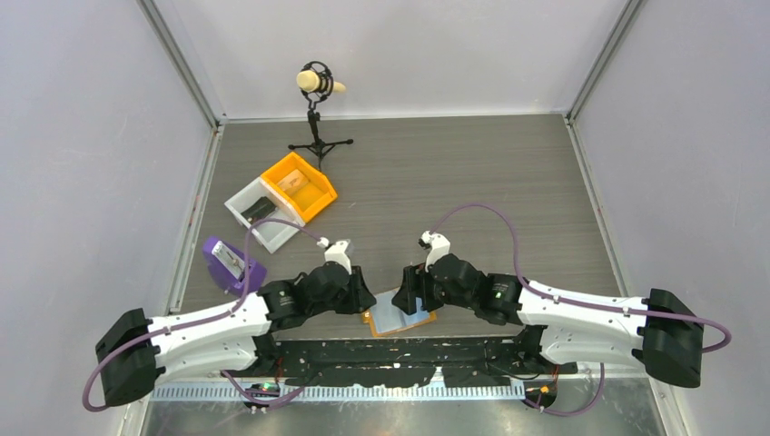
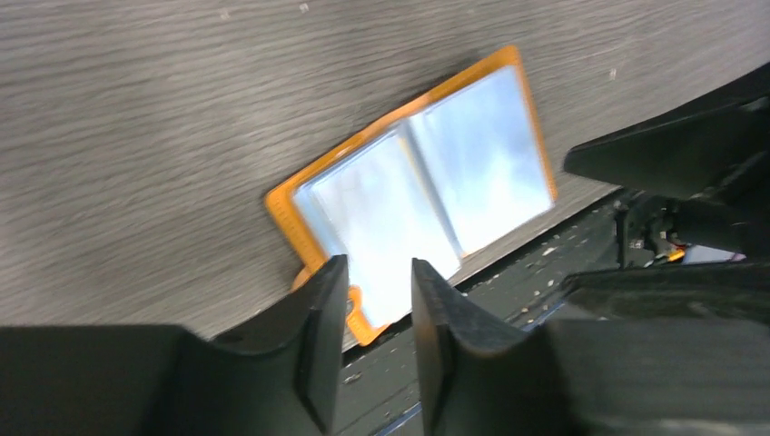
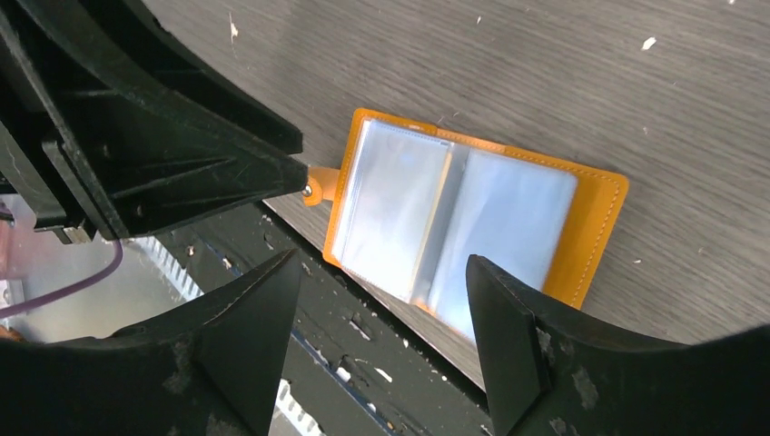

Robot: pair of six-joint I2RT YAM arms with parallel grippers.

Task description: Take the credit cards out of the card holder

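Observation:
The card holder (image 1: 390,319) lies spread open near the table's front edge, orange-trimmed with clear and whitish sleeves on both halves. In the left wrist view its sleeves (image 2: 381,213) look flat; I cannot tell individual cards apart. My left gripper is part open at the holder's left end, by the small orange clasp tab (image 3: 320,185). Whether its fingers touch the tab is unclear. Over the other half stands my right gripper, its fingers apart with no object held between them.
At the left are a white box (image 1: 274,238) with a dark item in it, an orange box (image 1: 318,195) and a purple stand (image 1: 218,270). A black tripod (image 1: 316,132) stands at the back. The table's middle and right are bare.

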